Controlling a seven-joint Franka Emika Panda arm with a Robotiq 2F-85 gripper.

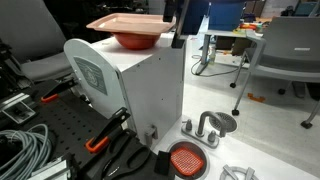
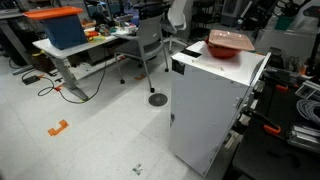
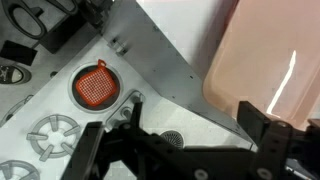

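A peach-pink flat tray (image 1: 122, 24) rests tilted over an orange-red bowl (image 1: 137, 41) on top of a white cabinet (image 1: 150, 85). Exterior view 2 also has the tray (image 2: 231, 40) lying across the bowl (image 2: 222, 51), on the far part of the cabinet top. From the wrist, the rounded tray (image 3: 262, 55) fills the upper right, its near end beside one of my fingers (image 3: 262, 130). My gripper is open, its fingers wide apart and nothing between them. In exterior view 1 the dark gripper is partly cut off at the top edge, just right of the bowl.
A toy sink with a red strainer (image 1: 187, 159) and grey faucet (image 1: 205, 125) lies low beside the cabinet. Black scissors (image 1: 122, 158) lie on the dark surface left of it. A grey chair (image 1: 287, 55) stands behind. Open floor (image 2: 90, 130) lies beyond the cabinet.
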